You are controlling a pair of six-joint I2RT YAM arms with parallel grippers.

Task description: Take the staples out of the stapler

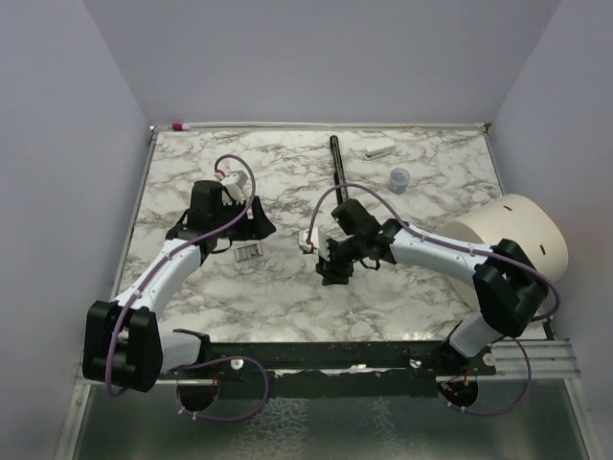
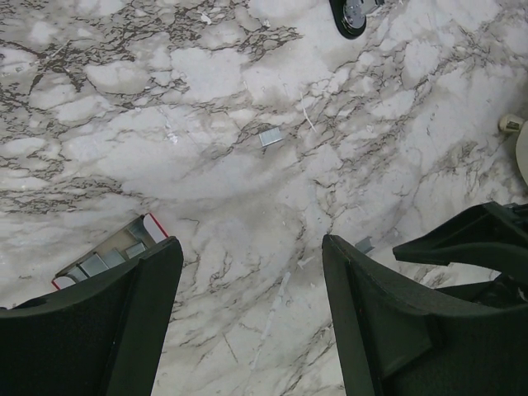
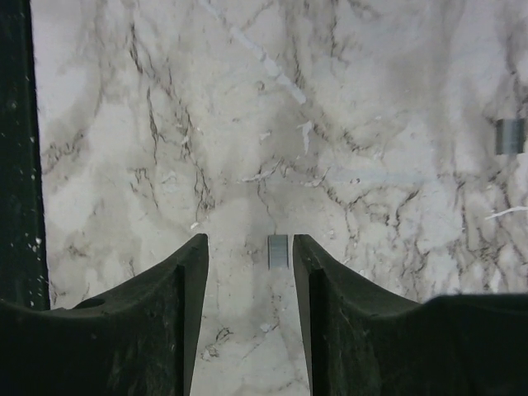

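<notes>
A black stapler [image 1: 337,165] lies open and elongated at the back centre; its end [image 2: 351,15] shows at the top of the left wrist view. My left gripper stands open above the table left of centre, near a small case [image 2: 111,250] holding staple strips. My right gripper is open, low over the front centre, with a small staple strip [image 3: 278,250] just beyond its fingertips. More small grey strips [image 2: 271,136] [image 3: 510,136] lie loose on the marble. Nothing shows between either gripper's fingers.
A large cream cylinder [image 1: 522,240] occupies the right side. A clear blue cup [image 1: 398,177] and a white block [image 1: 379,149] stand at the back right. The table's dark front edge [image 3: 21,165] borders the right wrist view; the front left is clear.
</notes>
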